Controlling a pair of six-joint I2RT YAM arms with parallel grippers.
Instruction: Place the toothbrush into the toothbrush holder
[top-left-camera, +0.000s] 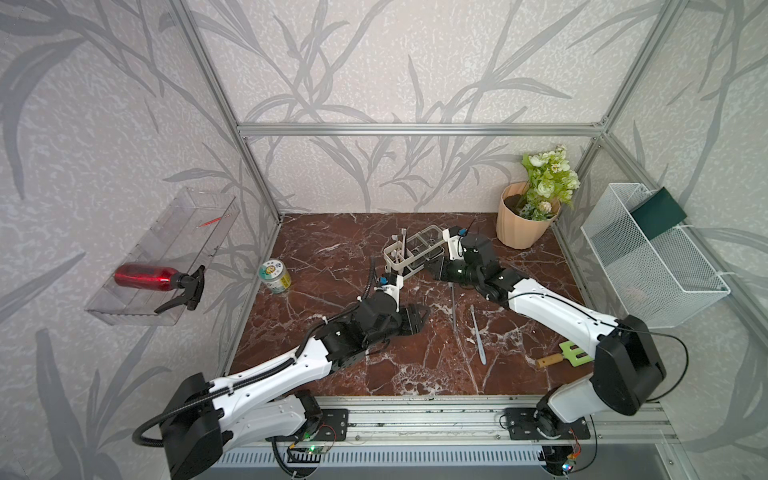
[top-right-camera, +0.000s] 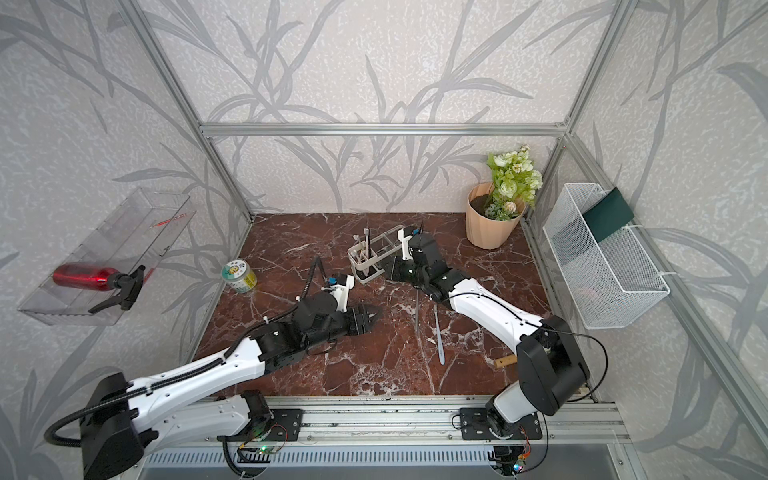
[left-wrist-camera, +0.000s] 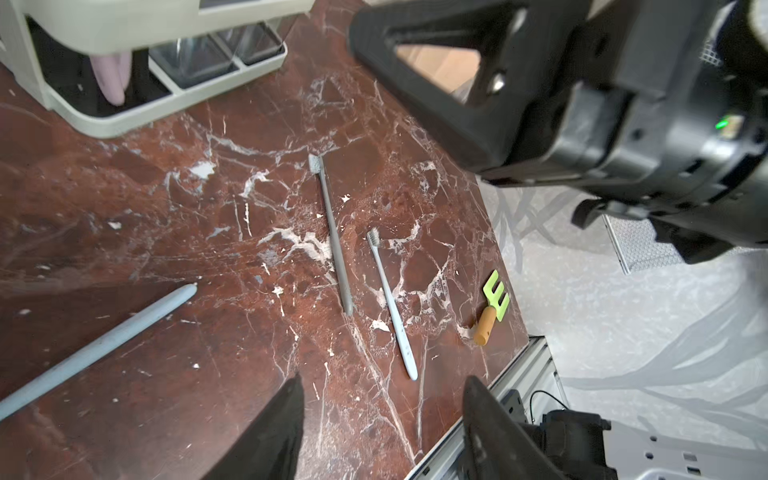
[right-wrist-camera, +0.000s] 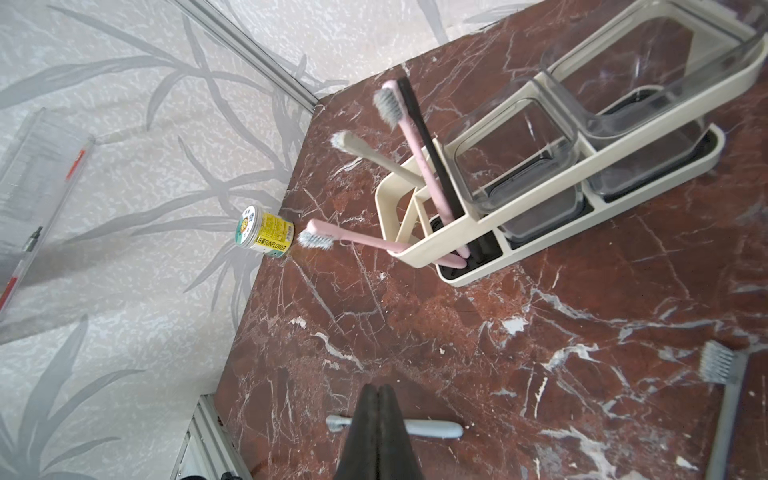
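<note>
A light blue toothbrush (right-wrist-camera: 436, 429) shows outside and behind the shut fingers of my right gripper, its head left of them and handle right. In the left wrist view only a length of this toothbrush (left-wrist-camera: 100, 348) enters from the left edge; it rests on the table. My left gripper is open with nothing between its fingers. The cream toothbrush holder (right-wrist-camera: 512, 209) carries several upright or leaning brushes at its left end. On the table lie a grey toothbrush (left-wrist-camera: 332, 224) and another light blue toothbrush (left-wrist-camera: 392, 308).
A yellow-labelled can (top-left-camera: 274, 276) sits at the left of the table. The potted plant (top-left-camera: 524, 228) fills the back right corner. A green garden fork (top-left-camera: 574, 352) lies at front right, close to the right arm. Marble is bare at front left.
</note>
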